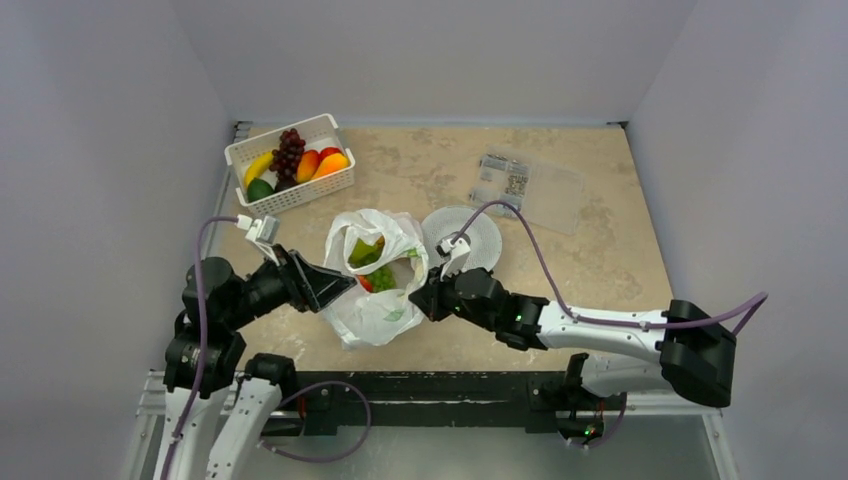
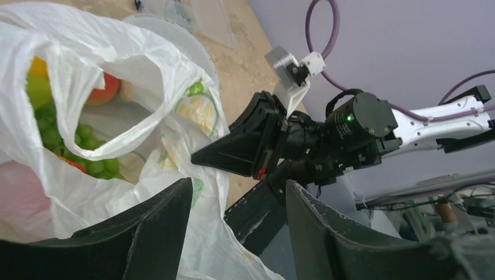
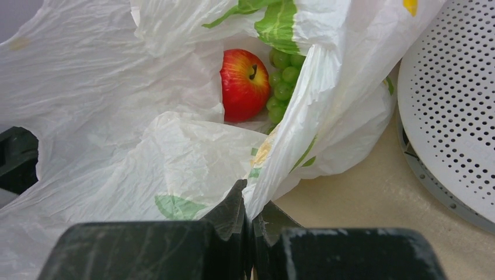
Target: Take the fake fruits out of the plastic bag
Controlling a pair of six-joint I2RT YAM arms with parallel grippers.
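A white plastic bag (image 1: 378, 318) lies open at mid-table, holding a red apple (image 3: 244, 85), green grapes (image 1: 380, 280) and yellow-green fruit (image 2: 38, 88). My left gripper (image 1: 330, 285) hangs at the bag's left edge, fingers apart, nothing between them in its wrist view. My right gripper (image 1: 428, 300) is shut on the bag's right rim, with white plastic gathered between its fingertips in the right wrist view.
A white basket (image 1: 310, 190) of fruit stands at back left. A perforated round plate (image 1: 480, 240) lies behind the right gripper, with a clear compartment box (image 1: 550, 195) beyond. The table's right part is clear.
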